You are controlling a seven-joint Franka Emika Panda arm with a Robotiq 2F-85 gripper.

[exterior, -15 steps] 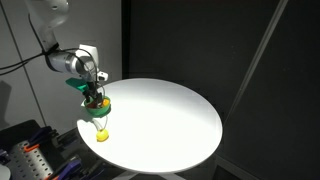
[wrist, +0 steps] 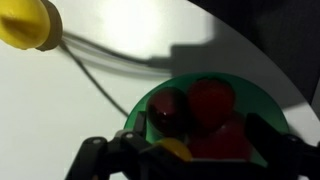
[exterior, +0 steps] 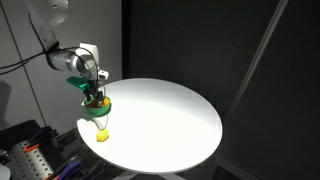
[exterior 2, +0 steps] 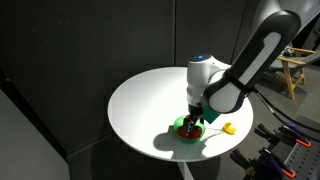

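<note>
A green bowl [exterior: 98,112] near the left end of the white table holds dark red, round, fruit-like things [wrist: 210,103]. An orange-yellow piece [wrist: 175,148] is also in it. My gripper points down over the bowl, its fingers open, with a black finger [wrist: 262,138] at either side of the red things. How far the fingertips reach down into the bowl cannot be told. Apart from the bowl, a yellow fruit-like thing [exterior: 102,135] lies on the table; it shows at the upper left of the wrist view.
The white oval table [exterior: 170,120] is otherwise bare, with wide free room away from the bowl. Its edge [wrist: 270,65] runs close past the bowl in the wrist view. Dark equipment [exterior: 35,150] stands off the table's left end.
</note>
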